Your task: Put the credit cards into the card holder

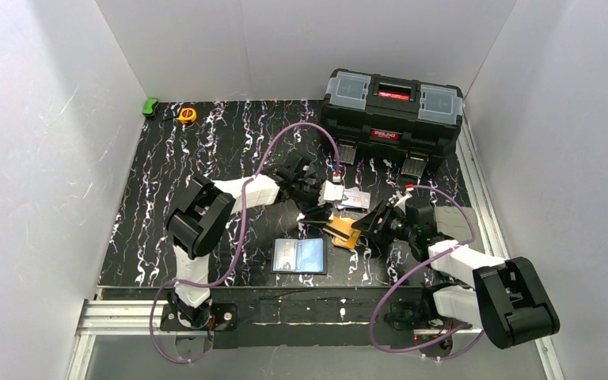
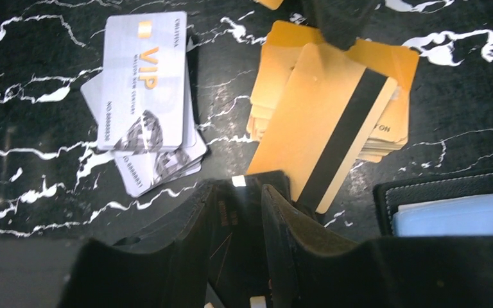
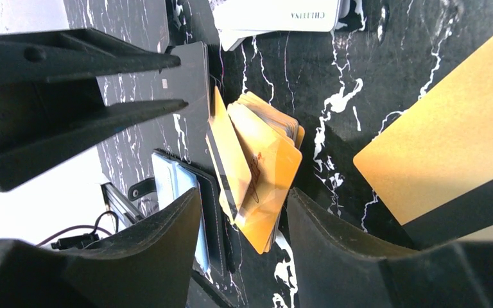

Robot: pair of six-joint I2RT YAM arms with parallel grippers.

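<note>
In the left wrist view, gold cards (image 2: 276,77) lie in a loose stack, with a black-striped gold card (image 2: 318,109) slanting across the top. Its lower end meets several black cards (image 2: 247,224), which lie under my left gripper. That gripper's fingers stand apart, and no card is clearly pinched between them. My right gripper is over the gold stack with its fingers apart; its fingertip (image 2: 340,29) reaches the stack's far edge. The card holder (image 1: 299,256) lies opened flat near the front edge, showing clear and blue pockets.
Silver VIP cards (image 2: 144,83) are piled beside the gold stack. A separate gold card (image 3: 456,128) lies right of it in the right wrist view. At the back stand a black toolbox (image 1: 393,119) and an orange tape measure (image 1: 187,115). The table's left side is clear.
</note>
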